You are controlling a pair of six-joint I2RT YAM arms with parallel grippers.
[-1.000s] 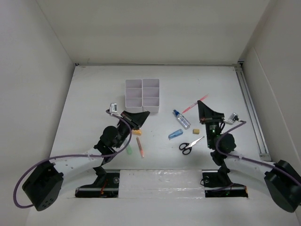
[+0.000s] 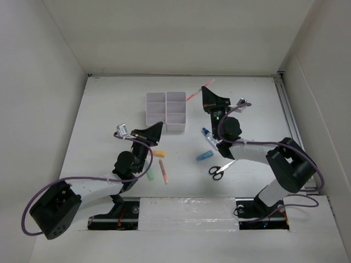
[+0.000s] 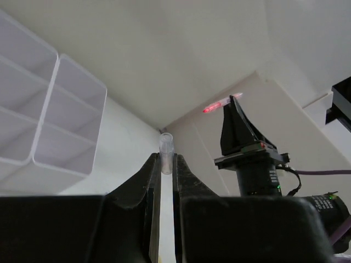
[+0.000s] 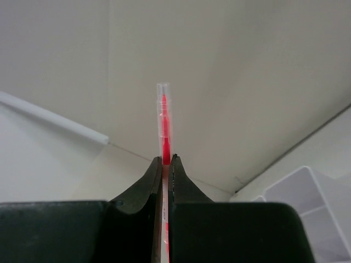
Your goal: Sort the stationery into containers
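My right gripper (image 2: 204,89) is shut on a red, clear-ended pen (image 2: 193,95), whose near end in the top view reaches beside the right white divided container (image 2: 176,129). The right wrist view shows this pen (image 4: 165,129) standing up between the fingertips. My left gripper (image 2: 160,124) is shut at the front of the containers. In the left wrist view a whitish, translucent rod-like piece (image 3: 166,153) sticks up from its fingertips; the rest is hidden. The left white container (image 2: 156,125) adjoins the right one. No items show in their visible compartments.
On the table lie a blue-capped clear bottle (image 2: 210,138), a blue item (image 2: 204,155), scissors (image 2: 217,172), an orange piece (image 2: 159,154), an orange-brown pen (image 2: 163,171) and a green piece (image 2: 149,174). Bare table extends left of the containers.
The right gripper has carried the red pen up the top view and leftward, towards the containers. The left gripper's tips have shifted slightly left and farther back. The loose table items have not moved.
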